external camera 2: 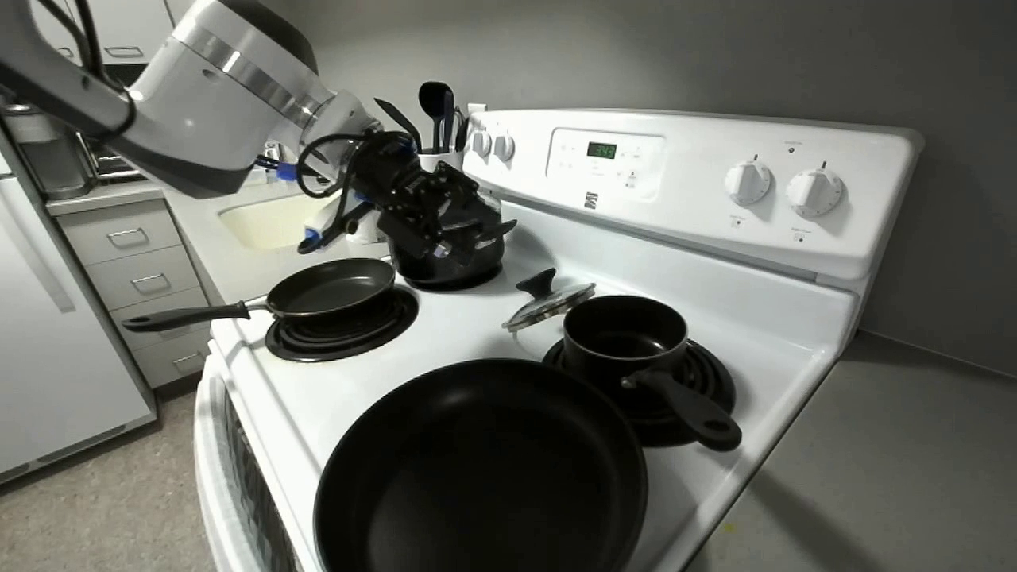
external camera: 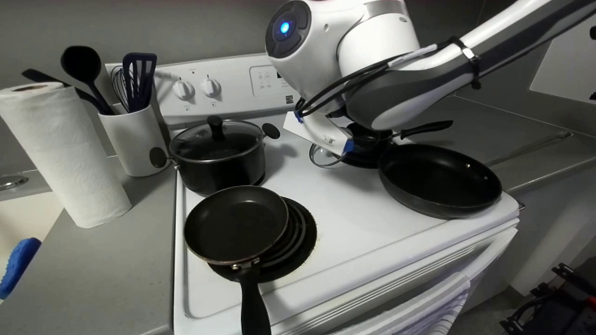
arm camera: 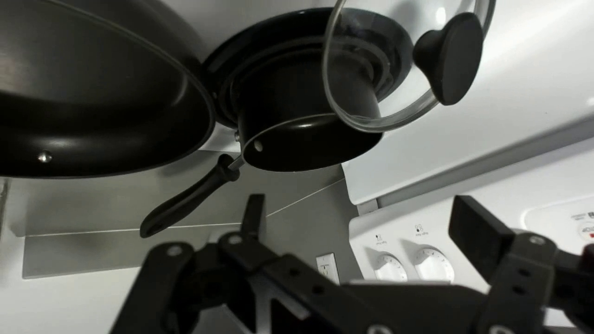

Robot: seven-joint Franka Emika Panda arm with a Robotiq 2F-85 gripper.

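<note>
My gripper stands open, with nothing between its fingers. It hangs above the stove in the second exterior view; in the first exterior view the white mount and arm hide its fingers. A small black saucepan [external camera 2: 624, 334] rests uncovered on the back right burner. Tilted at its side, apparently leaning on it, is a glass lid [external camera 2: 551, 303] with a black knob [arm camera: 455, 58]. The wrist view shows the saucepan and lid beyond the fingers, apart from them. A large black pan [external camera: 438, 181] sits at the front right.
A small frying pan [external camera: 237, 223] sits partly over the front left burner, handle toward the front. Behind it stands a lidded pot [external camera: 220, 167]. Paper towels [external camera: 67, 153] and a utensil holder [external camera: 137, 139] stand on the left counter. The stove's front middle [external camera: 341, 223] is clear.
</note>
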